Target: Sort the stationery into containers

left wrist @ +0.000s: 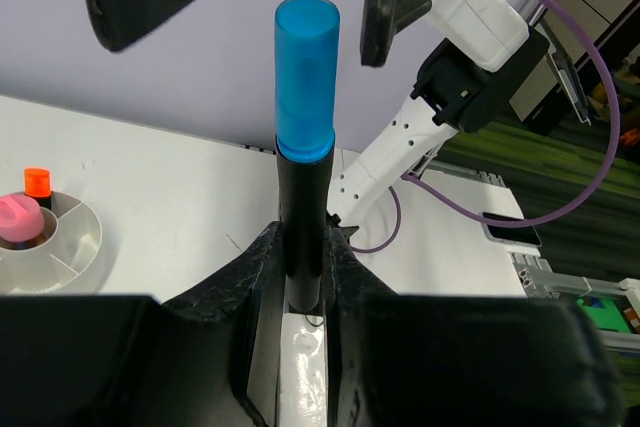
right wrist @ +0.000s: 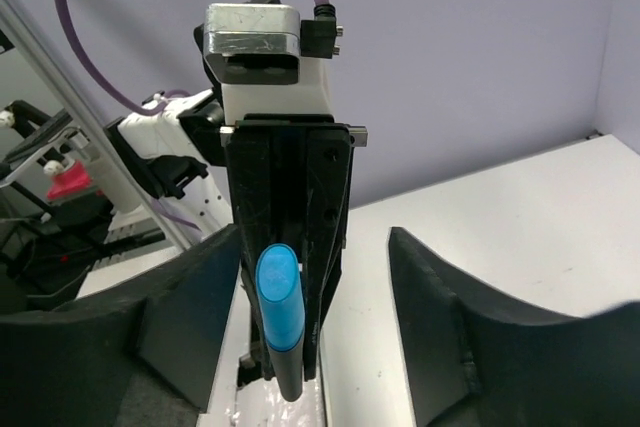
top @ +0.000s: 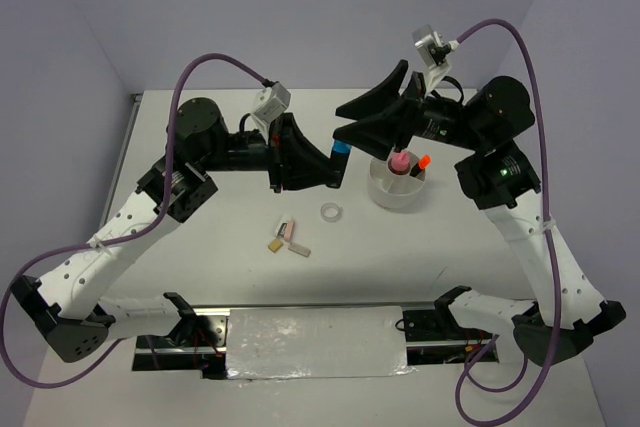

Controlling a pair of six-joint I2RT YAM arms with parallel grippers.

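Upright in my left gripper (top: 330, 175) is a black marker with a blue cap (left wrist: 306, 77); the shut fingers grip its lower body. My right gripper (top: 356, 119) is open around the top of the blue cap, its fingers standing apart from it in the left wrist view. In the right wrist view the cap (right wrist: 282, 292) sits between those open fingers, farther off. A white round divided container (top: 395, 197) on the table holds a pink-capped item (left wrist: 18, 219) and an orange-capped item (left wrist: 37, 184).
A tape roll (top: 331, 212), small pink-and-white pieces (top: 286, 229), a yellow block (top: 275, 245) and a grey bar (top: 299, 249) lie on the middle of the table. The table's left part is clear.
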